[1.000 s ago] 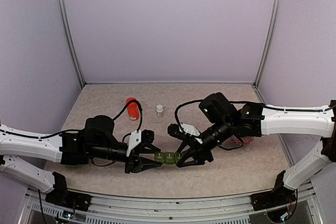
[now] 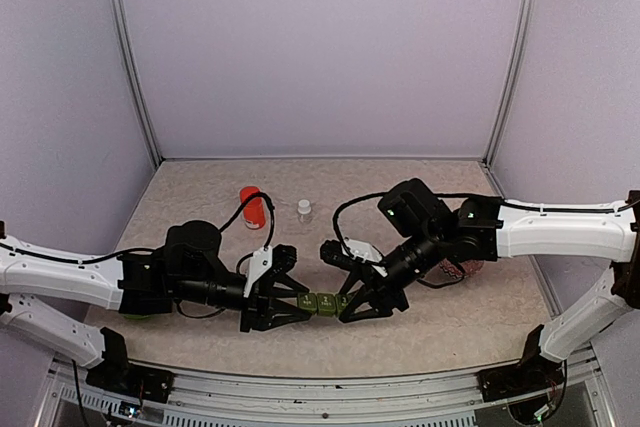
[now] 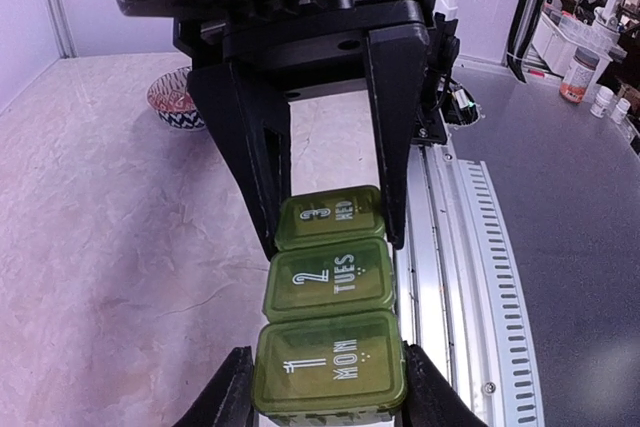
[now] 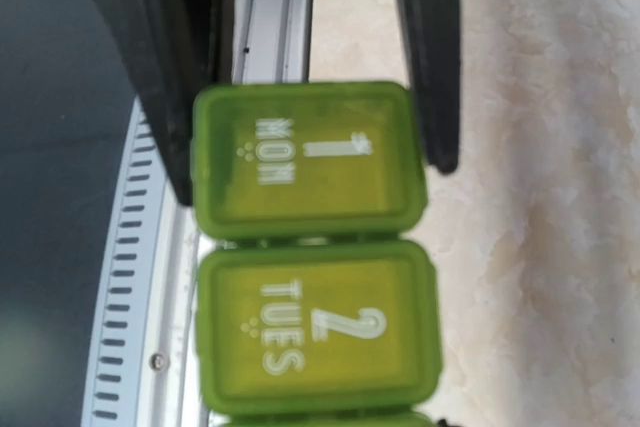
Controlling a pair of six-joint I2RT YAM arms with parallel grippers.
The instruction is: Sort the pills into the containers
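A green pill organizer (image 2: pixel 325 304) is held level between both arms near the front of the table, its lids shut. MON, TUES and WED can be read on the lids (image 3: pixel 329 277) in the left wrist view. My left gripper (image 2: pixel 303 303) is shut on the MON end, a finger on either side. From the opposite side, my right gripper (image 2: pixel 346 305) grips the WED compartment. Looking from the right wrist, the MON and TUES lids (image 4: pixel 318 327) fill the middle, with the left gripper's fingers (image 4: pixel 437 97) flanking MON. Whatever is inside the compartments cannot be made out.
An orange-red bottle (image 2: pixel 252 209) and a small white-capped bottle (image 2: pixel 304 210) stand behind the left arm. A patterned bowl (image 2: pixel 461 269) is partly hidden behind the right arm. Something green (image 2: pixel 136 316) shows beneath the left arm. The back middle of the table is free.
Both grippers and the organizer have shifted very slightly to the right and toward the front edge. The bottles and bowl have stayed where they were.
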